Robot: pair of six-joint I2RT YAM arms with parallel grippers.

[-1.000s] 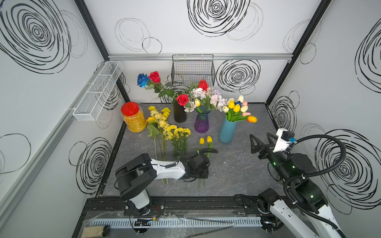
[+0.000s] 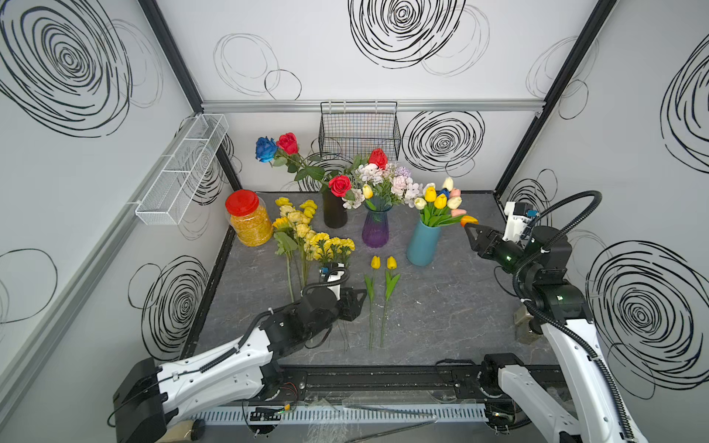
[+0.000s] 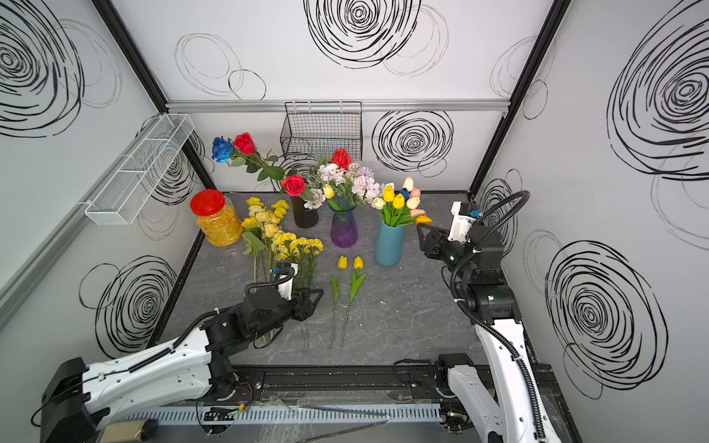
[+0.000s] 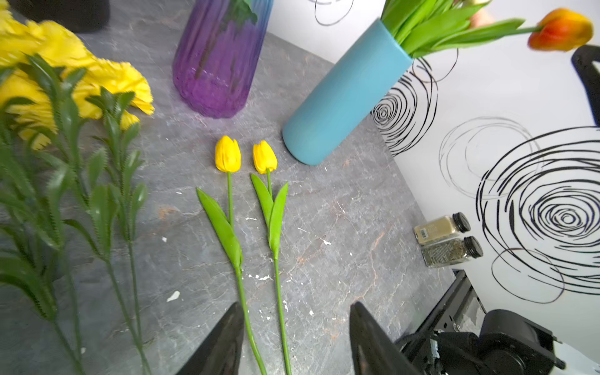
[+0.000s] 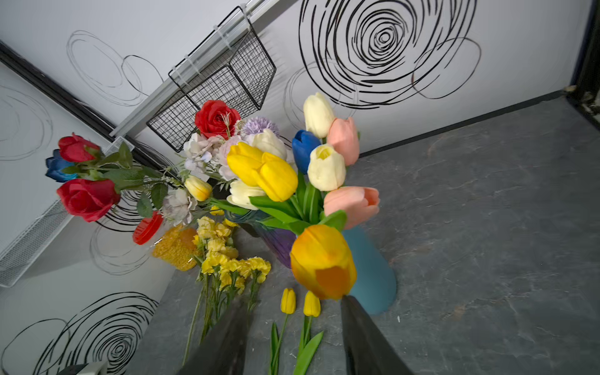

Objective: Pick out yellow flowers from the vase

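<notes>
The blue vase (image 2: 423,245) stands upright, filled with tulips. Yellow tulips (image 5: 262,172) rise among its white, pink and blue ones. An orange-yellow tulip (image 5: 323,262) leans out to the right, just beyond my right gripper, which is open with nothing between its fingers. The purple vase (image 2: 376,229) holds mixed blooms and one yellow tulip (image 5: 198,187). Two yellow tulips (image 4: 227,154) lie side by side on the table. Beside their stems my left gripper is open and empty.
Yellow carnations (image 2: 332,247) lie left of the loose tulips. A dark vase of roses (image 2: 334,210) and a red-lidded jar (image 2: 251,219) stand behind. The table (image 2: 458,310) is clear at front right except for two small spice jars.
My left gripper has drawn back left, uncovering the loose tulips' stems, and that arm has swung outward. My right gripper has turned and come closer to the leaning orange-yellow tulip.
</notes>
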